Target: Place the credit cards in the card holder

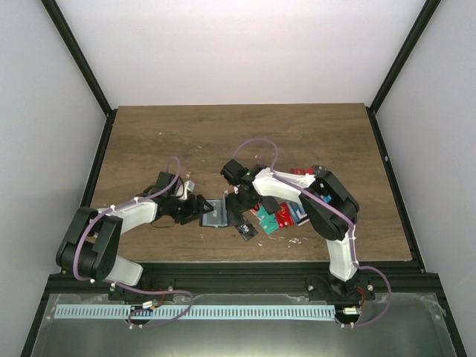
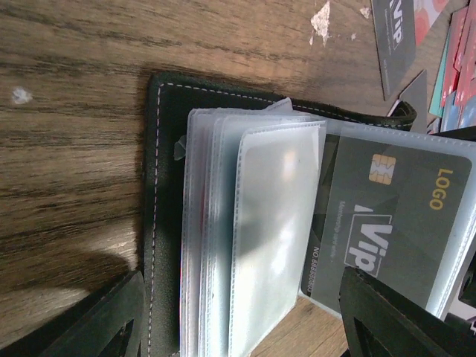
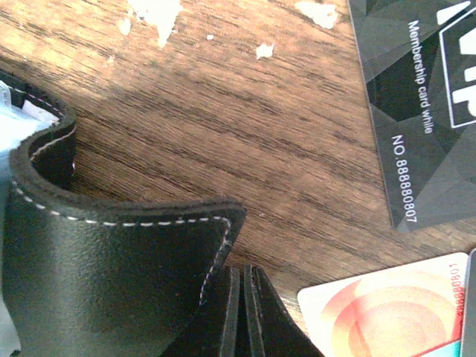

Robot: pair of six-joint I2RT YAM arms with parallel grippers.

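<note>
The open card holder (image 1: 215, 213) has a black stitched cover (image 2: 160, 223) and a stack of clear sleeves (image 2: 275, 216). Its right half is raised at an angle, with a grey VIP card (image 2: 390, 204) inside a sleeve. My right gripper is shut at that half's outer edge, the black cover flap (image 3: 126, 253) running in to its fingers. Over the holder's left half, my left gripper stands open, its fingers (image 2: 97, 320) spread either side of the sleeves with none clasped. Part of the raised half is cut off in the left wrist view.
A dark membership card (image 3: 424, 111) lies right of the holder. Farther right are a teal card (image 1: 268, 222), a red card (image 1: 284, 215) and several others, partly under the right arm. The back of the wooden table (image 1: 238, 126) is clear.
</note>
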